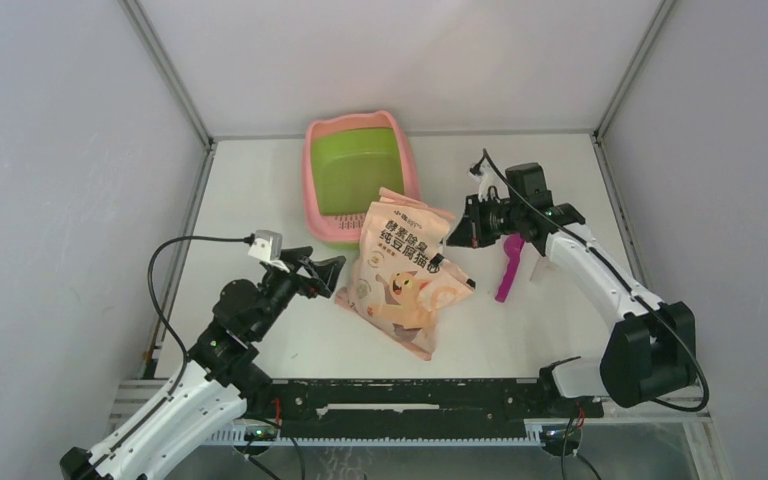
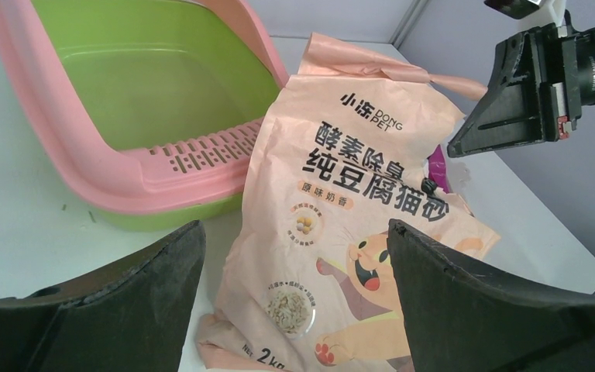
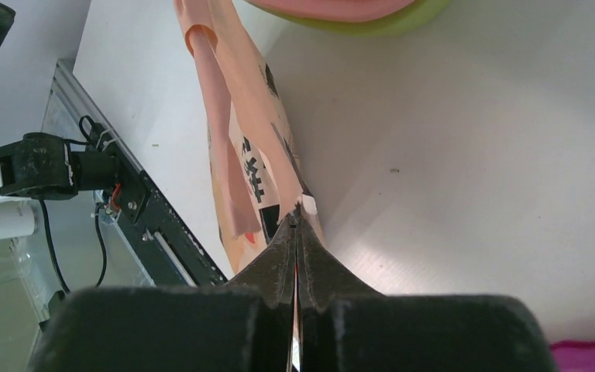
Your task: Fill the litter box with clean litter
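A peach litter bag (image 1: 405, 285) lies on its back mid-table, its folded top (image 2: 364, 58) raised. Behind it sits the litter box, with a pink rim (image 1: 312, 190) and a bare green inside (image 1: 355, 165). To the bag's left, my left gripper (image 1: 328, 270) is open, its fingers (image 2: 143, 294) framing the bag's lower part from a distance with nothing between them. My right gripper is shut, its tips beside the bag's upper right edge. Nothing shows between those fingers; whether they touch the bag I cannot tell.
A purple scoop (image 1: 509, 270) lies on the table right of the bag, partly under the right arm. White walls (image 1: 390, 70) enclose the back and sides. Bare table lies at the left and front right.
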